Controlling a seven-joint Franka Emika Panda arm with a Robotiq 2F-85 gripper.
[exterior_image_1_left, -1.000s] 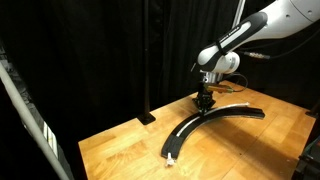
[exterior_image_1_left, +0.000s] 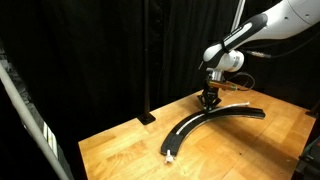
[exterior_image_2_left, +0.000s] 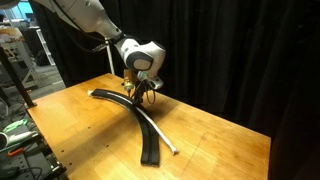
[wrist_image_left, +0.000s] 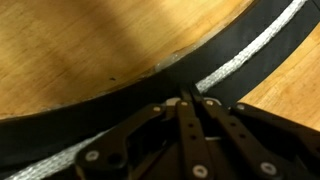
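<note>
A black curved band (exterior_image_1_left: 230, 112) lies across the wooden table. A white cord-like strip (wrist_image_left: 254, 58) runs along it, and its textured surface shows in the wrist view. In exterior view 2 one stretch of the white strip (exterior_image_2_left: 163, 136) lies beside the band's near part. My gripper points down over the band with its fingers together. They hide the strip where it passes beneath them, so whether any of it is pinched does not show. From outside, the gripper (exterior_image_1_left: 208, 102) sits low at the band's middle.
Bare wooden table (exterior_image_1_left: 115, 150) is free on the left in exterior view 1. Black curtains (exterior_image_1_left: 90, 60) hang behind the table. A cable (exterior_image_1_left: 262, 54) trails from the arm.
The gripper has shifted very slightly to the right along the band in exterior view 1. The band and the white strip look unmoved.
</note>
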